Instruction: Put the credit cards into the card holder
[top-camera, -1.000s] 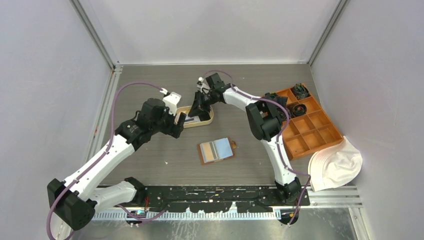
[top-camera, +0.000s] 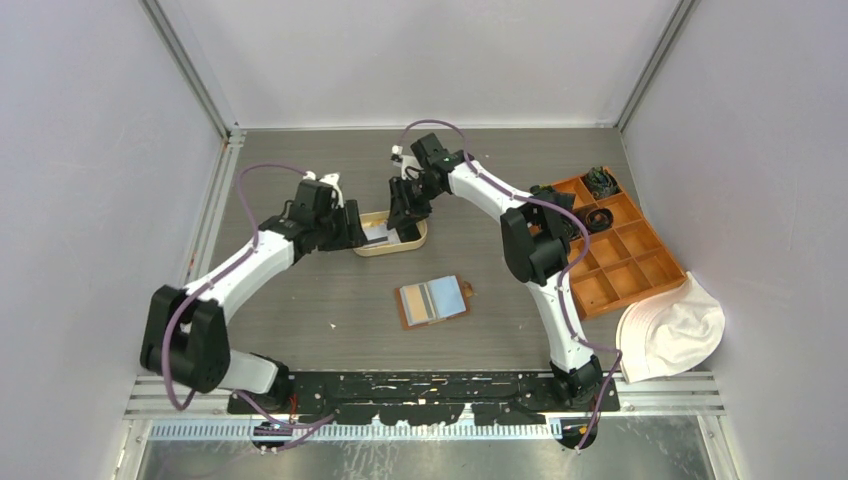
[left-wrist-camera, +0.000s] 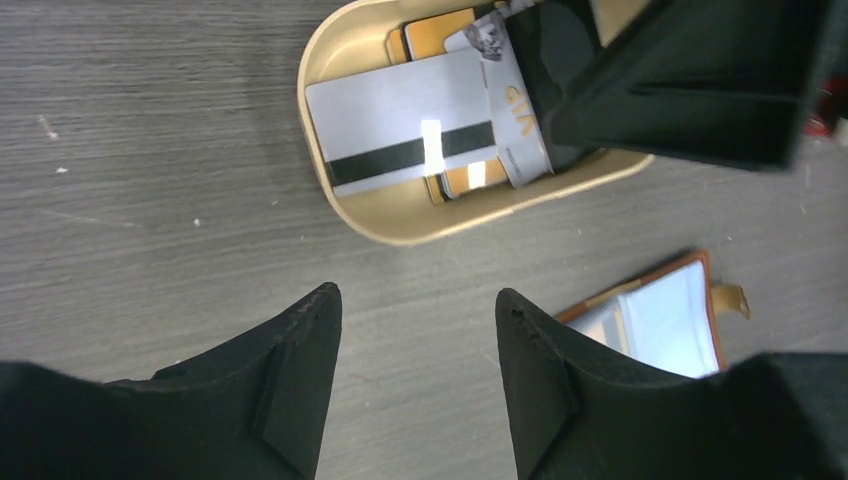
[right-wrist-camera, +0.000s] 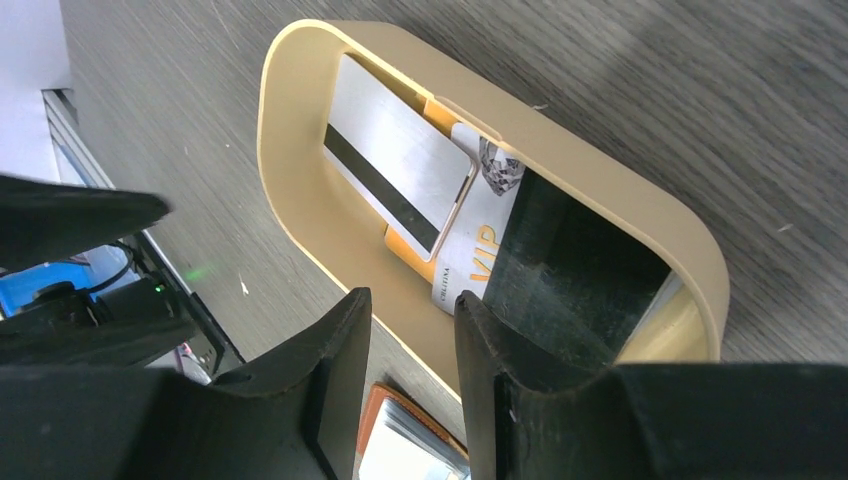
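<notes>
Several cards lie overlapping in a cream oval tray (right-wrist-camera: 620, 215). A white card with a black stripe (right-wrist-camera: 390, 150) is at one end, over an orange card (right-wrist-camera: 405, 252). Beside it are a white VIP card (right-wrist-camera: 480, 235) and a black card (right-wrist-camera: 575, 270). The card holder (top-camera: 432, 302), brown and opened flat, rests nearer the front of the table. My left gripper is open beside the tray's left end, nothing between its fingers. Over the tray's right part hangs my right gripper, open and empty, its fingertips near the VIP card.
An orange compartment box (top-camera: 640, 262) with coiled dark items stands at the right. A white hat (top-camera: 672, 335) lies below it. Both grippers are close together at the tray. Bare table surrounds the card holder.
My left gripper has swung up and left to the tray's left end, its arm drawing away from the front corner. The right gripper has shifted slightly; tray and card holder have stayed put.
</notes>
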